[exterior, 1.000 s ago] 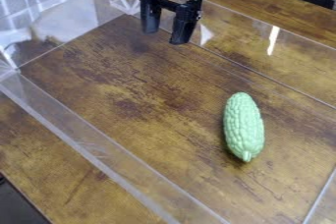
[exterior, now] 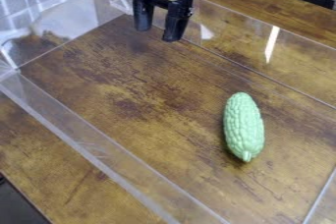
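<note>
My black gripper [exterior: 157, 24] hangs at the top centre of the view, over the far part of the wooden surface, its two fingers spread open with nothing between them. A pale green bitter melon [exterior: 243, 126] lies lengthwise on the wood at the right, nearer the camera and well apart from the gripper.
Clear plastic walls [exterior: 92, 149] edge the wooden surface [exterior: 132, 100] along the left, back and right. A white tiled area [exterior: 39, 2] shows at the top left. The middle and lower left of the wood are bare.
My gripper has shifted slightly to the left in the view. The melon lies where it was.
</note>
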